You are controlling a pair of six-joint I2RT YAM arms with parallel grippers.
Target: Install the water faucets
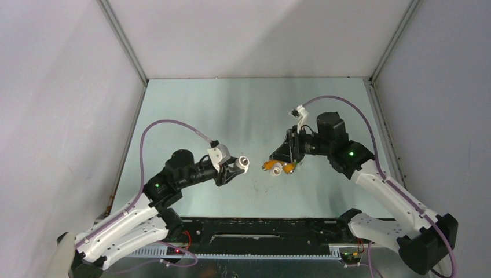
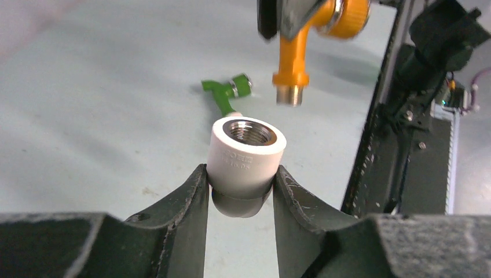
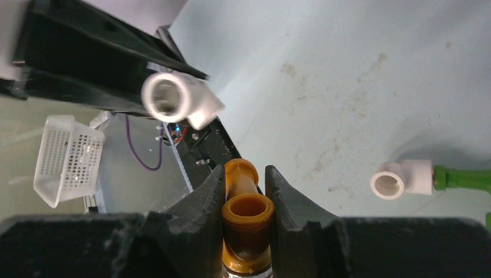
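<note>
A white threaded pipe elbow [image 2: 246, 152] is held in my left gripper [image 1: 234, 168], which is shut on it; its threaded opening faces up in the left wrist view. My right gripper is shut on an orange faucet [image 2: 292, 66], whose metal threaded end points down in the left wrist view, above and beyond the elbow and apart from it. On the work surface below lie a green fitting [image 3: 463, 178] and a second white fitting [image 3: 414, 176] joined to its end.
The pale work surface [image 1: 214, 104] is otherwise largely clear, bounded by walls and a black front rail [image 1: 272, 229]. A white basket [image 3: 49, 156] sits beyond the edge in the right wrist view.
</note>
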